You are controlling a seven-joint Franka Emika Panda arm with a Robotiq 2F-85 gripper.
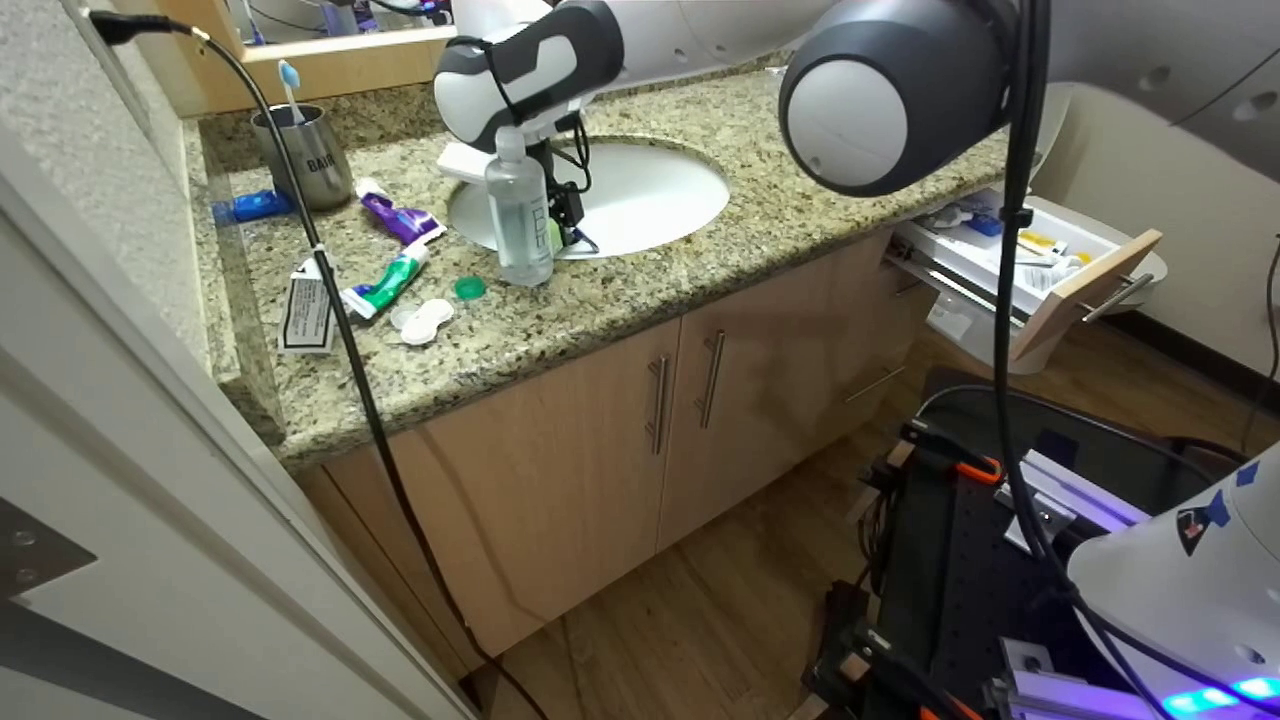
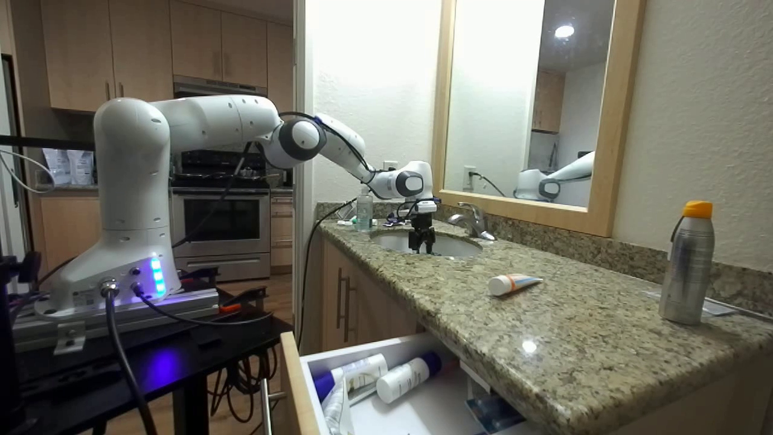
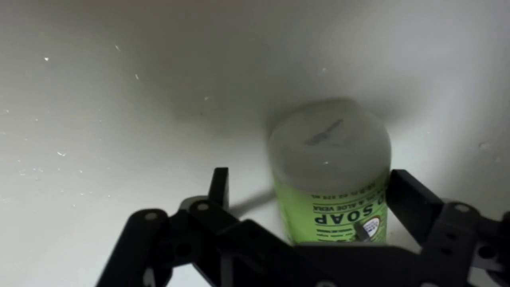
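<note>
A soap bottle (image 3: pixel 334 191) with a clear end and a green label lies in the white sink (image 1: pixel 636 198), its clear end towards the top of the wrist view. My gripper is open around it. The right finger (image 3: pixel 412 203) is at the bottle's side, seemingly touching, while a gap separates the left finger (image 3: pixel 220 187) from it. From the far side, the black gripper (image 2: pixel 421 245) points down into the sink. A clear pump bottle (image 1: pixel 518 210) partly hides the gripper in exterior view 1, where only a bit of green shows behind it.
The clear bottle stands upright at the sink's near-left rim, close to my wrist. Toothpaste tubes (image 1: pixel 390 278) and a metal cup (image 1: pixel 306 156) are further left. A faucet (image 2: pixel 474 220) rises behind the sink; a drawer (image 1: pixel 1056 270) hangs open at right.
</note>
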